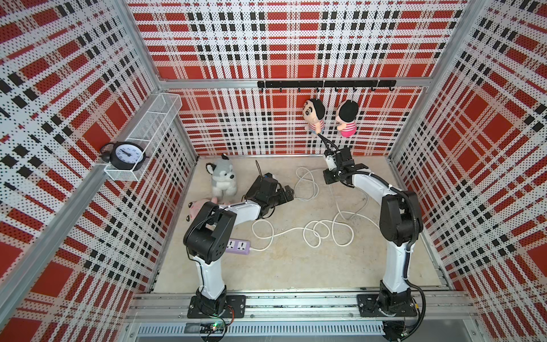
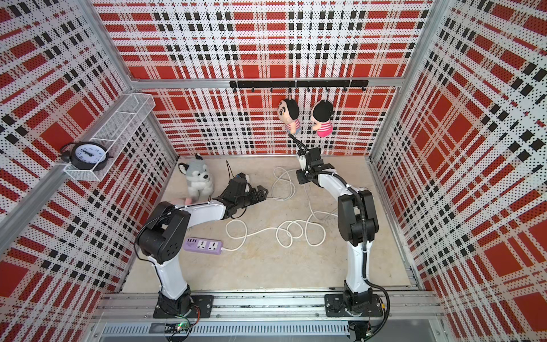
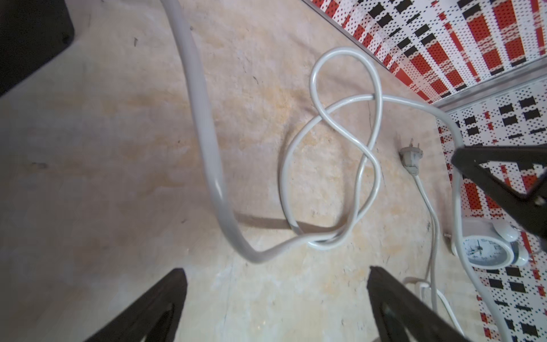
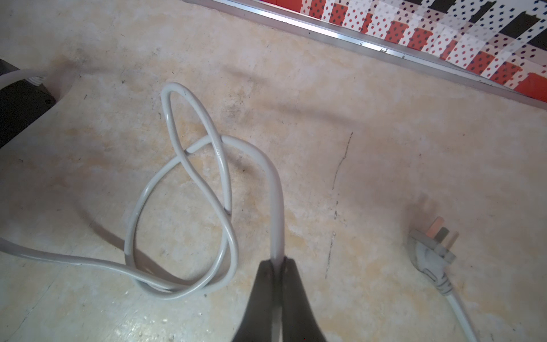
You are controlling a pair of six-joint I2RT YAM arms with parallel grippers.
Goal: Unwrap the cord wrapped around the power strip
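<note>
The lilac power strip [image 2: 203,245] lies flat at the front left, partly behind my left arm in the top left view. Its white cord [image 1: 293,229] trails rightward in loose loops, with none wound round the visible part of the strip. Farther back, another stretch of cord [image 4: 134,219] forms a crossed loop on the table. My right gripper is shut on the cord at the loop's right side. Left of that loop, my left gripper stands open; a cord section crosses the view beyond its fingertips. The plug [image 4: 431,253] lies on the table to the right.
A grey-and-white plush dog [image 1: 223,177] sits at the back left, and a pink toy [image 1: 199,206] is near it behind my left arm. Two dolls [image 1: 313,115] hang at the back wall. The front middle of the table is clear.
</note>
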